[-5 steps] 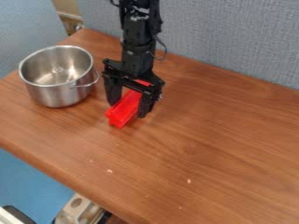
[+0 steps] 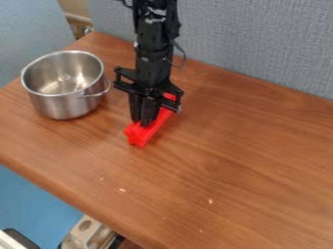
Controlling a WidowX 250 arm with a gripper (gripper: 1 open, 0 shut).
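A bright red elongated object [image 2: 143, 133] lies diagonally on the wooden table, its upper part partly hidden behind the black gripper [image 2: 147, 107]. The gripper hangs from the top of the view, with its fingers down over the red object. Whether they are closed on it cannot be made out.
A steel pot [image 2: 65, 85] with a handle stands on the table at the left, close beside the gripper. The right and front of the table [image 2: 247, 175] are clear. A grey padded wall runs along the back, and the table's edge shows at lower left.
Since a second ago the red object has shifted slightly right and down in the view. The dark fingers over it now sit more narrowly together. Little differs from a second ago.
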